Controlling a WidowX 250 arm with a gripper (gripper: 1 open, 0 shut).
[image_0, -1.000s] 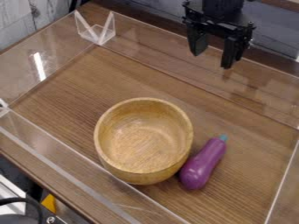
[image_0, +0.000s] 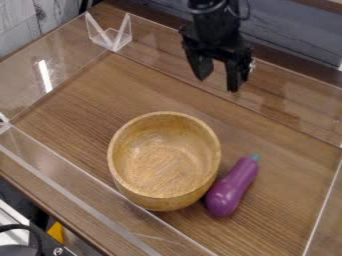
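Note:
My gripper (image_0: 219, 66) hangs over the back middle of the wooden surface, its dark fingers pointing down and apart, with nothing visible between them. In front of it are a round wooden bowl (image_0: 163, 161) at the lower middle and a purple eggplant (image_0: 233, 185) lying diagonally close against the bowl's right.
A clear wire or plastic holder (image_0: 111, 30) stands at the back left. The middle and right of the wooden surface (image_0: 281, 120) are clear except for the bowl and eggplant. A dark cable (image_0: 20, 235) shows at the lower left corner.
My gripper has moved left along the back and somewhat changed its angle. The bowl and eggplant have not visibly moved.

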